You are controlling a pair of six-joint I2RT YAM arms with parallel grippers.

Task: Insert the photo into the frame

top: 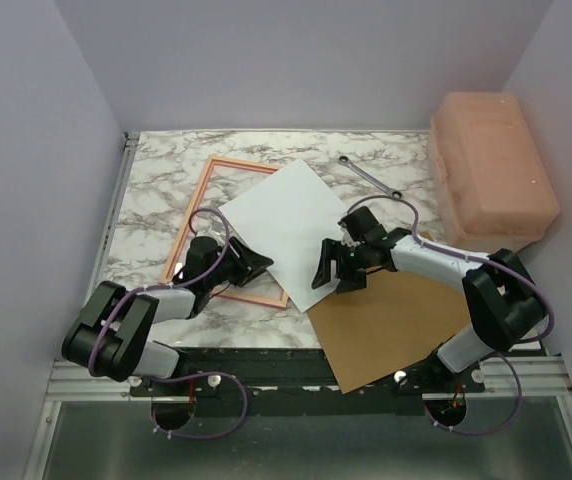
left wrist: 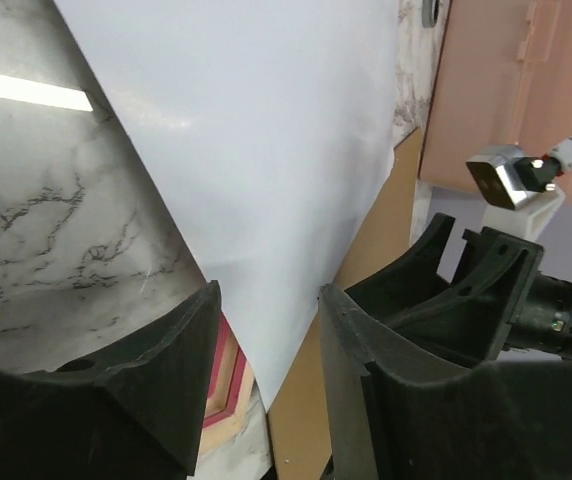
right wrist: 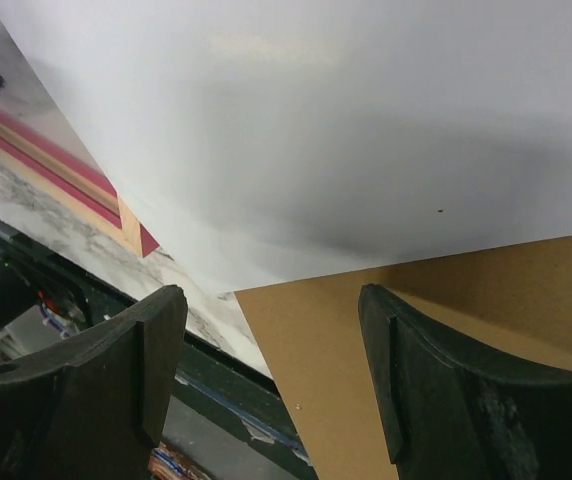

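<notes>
The photo (top: 296,215), a plain white sheet with its blank side up, lies slanted across the right part of the light wooden frame (top: 191,215). My left gripper (top: 258,264) stands open over the photo's lower left edge; the left wrist view shows white sheet (left wrist: 256,150) beyond its spread fingertips. At the photo's lower corner is my right gripper (top: 330,283). In the right wrist view its fingers (right wrist: 156,335) are apart, with the sheet's lower edge (right wrist: 296,270) just past the tips and nothing gripped between them.
A brown backing board (top: 366,335) lies at the lower right, partly under the photo and the right arm. Behind it are a wrench (top: 371,178) and a large pink box (top: 491,165). Bare marble (top: 171,160) shows at the back left.
</notes>
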